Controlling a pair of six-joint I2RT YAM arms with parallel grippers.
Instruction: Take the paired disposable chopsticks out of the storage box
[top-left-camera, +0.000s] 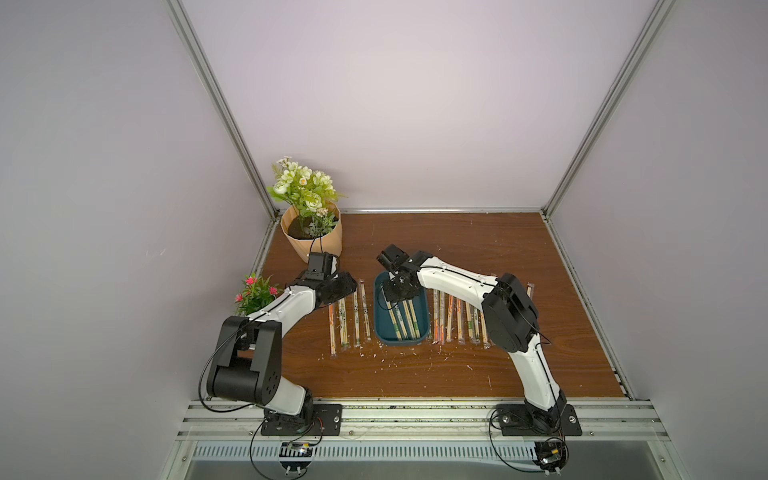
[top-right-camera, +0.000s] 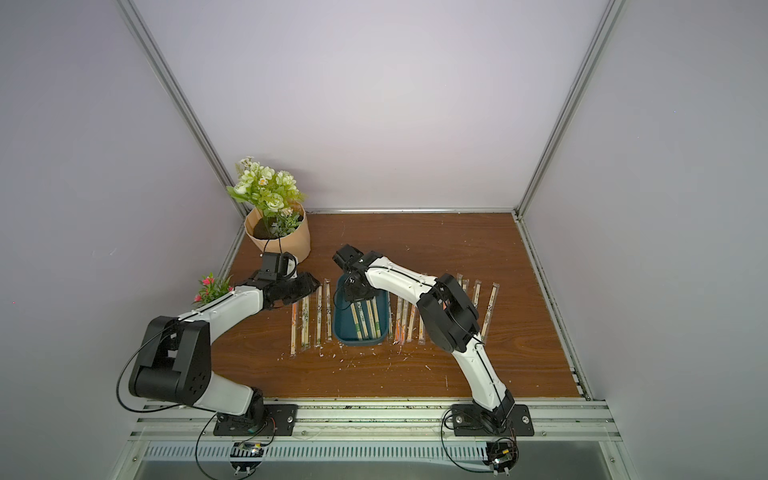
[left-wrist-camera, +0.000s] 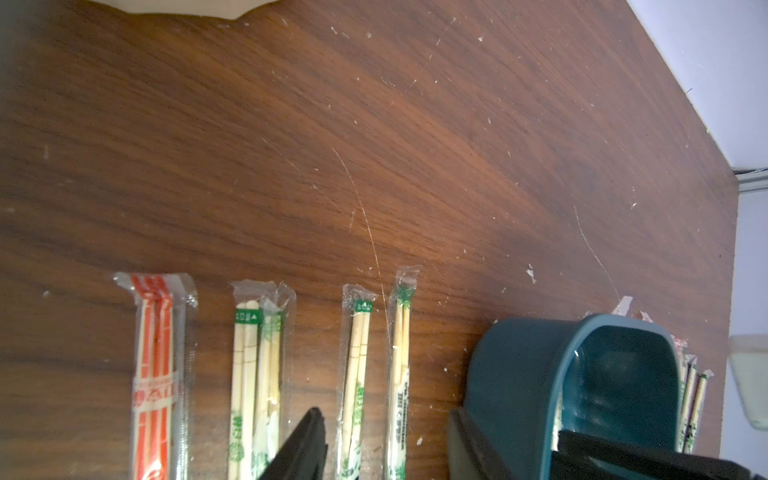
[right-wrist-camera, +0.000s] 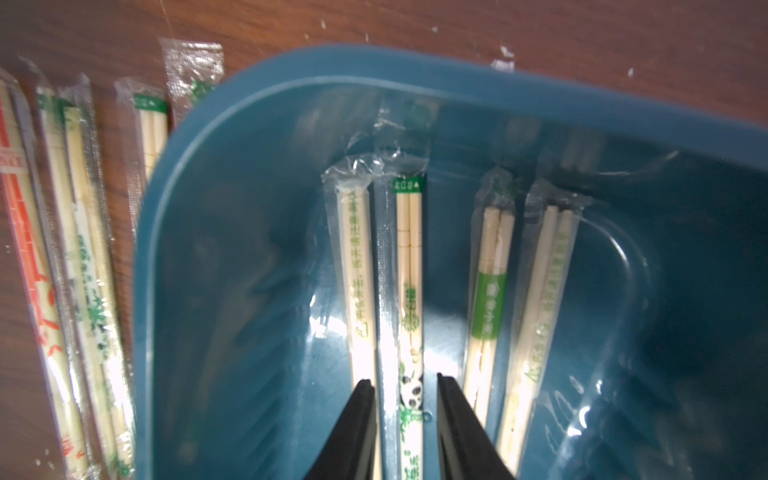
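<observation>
The teal storage box (right-wrist-camera: 400, 84) holds several wrapped chopstick pairs side by side, among them one with a green top and panda print (right-wrist-camera: 409, 232) and one with a green band (right-wrist-camera: 488, 304). My right gripper is over the box, its fingertips parted above the panda-print pair. My left gripper hangs open above the wrapped pairs left of the box, including one with green print (left-wrist-camera: 356, 352). I see nothing held in it.
Several more pairs lie right of the box. A flower pot (top-left-camera: 312, 244) stands at the back left, a small red-flowered plant (top-left-camera: 256, 297) at the left edge. The back centre and right of the table (top-left-camera: 480, 240) are clear.
</observation>
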